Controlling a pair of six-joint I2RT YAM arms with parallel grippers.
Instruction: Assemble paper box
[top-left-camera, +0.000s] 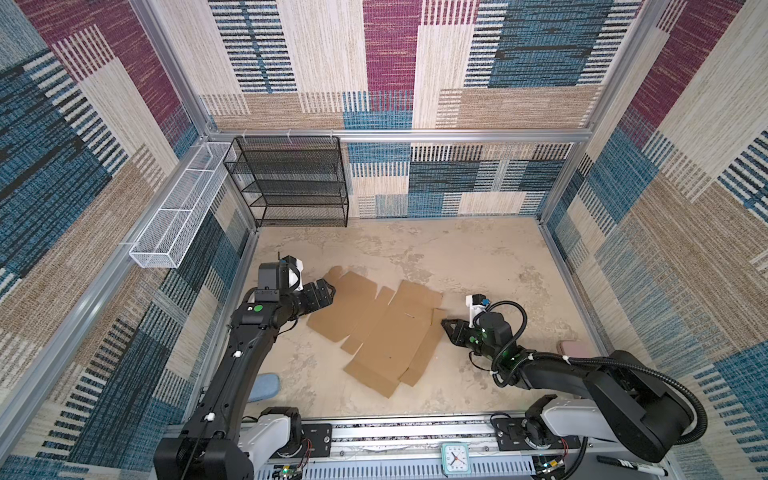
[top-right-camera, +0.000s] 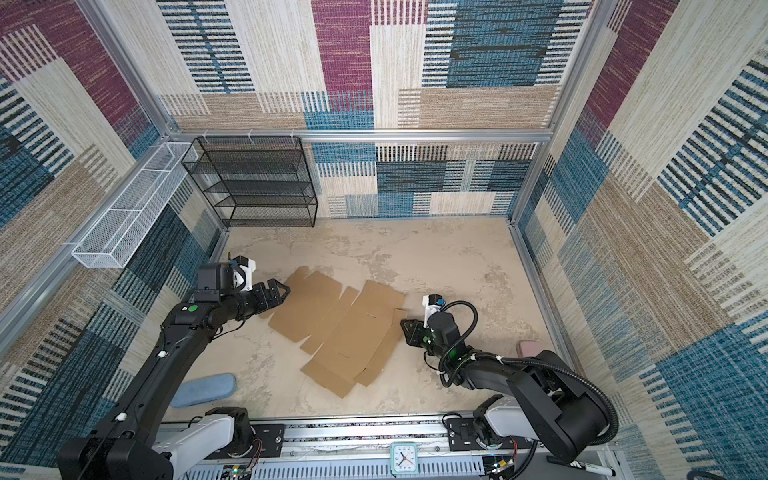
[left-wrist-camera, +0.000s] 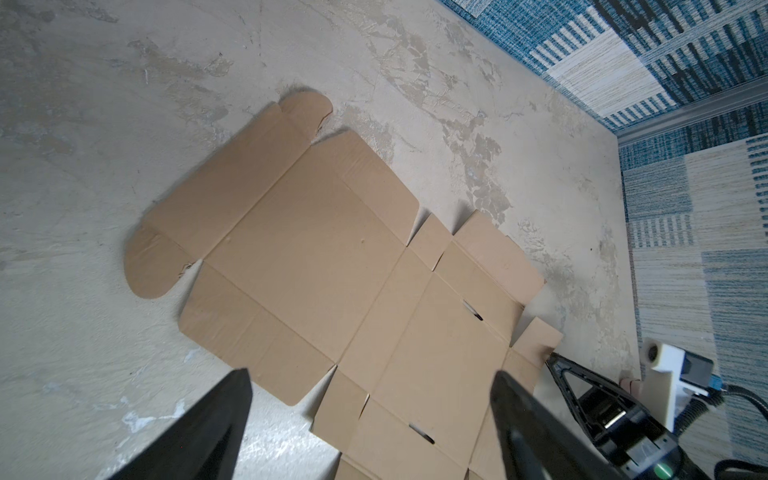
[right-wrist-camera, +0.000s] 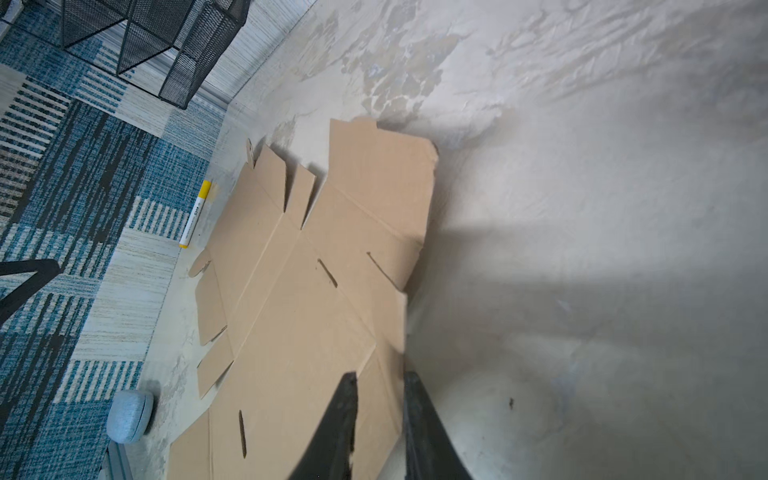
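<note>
A flat brown cardboard box blank lies on the floor between my arms, with creases, slots and flaps. At its left end, my left gripper hangs above the floor. Its fingers are wide open in the left wrist view, with no cardboard gripped. My right gripper is at the blank's right edge, fingers parted; the raised side flap runs down between them. A gap shows at the fingertips, and lower down the contact is hard to see. Near that gripper, the flap tilts up off the floor.
A black wire shelf hangs at the back left, and a white wire basket hangs on the left wall. A blue case lies front left. Free floor extends behind the blank.
</note>
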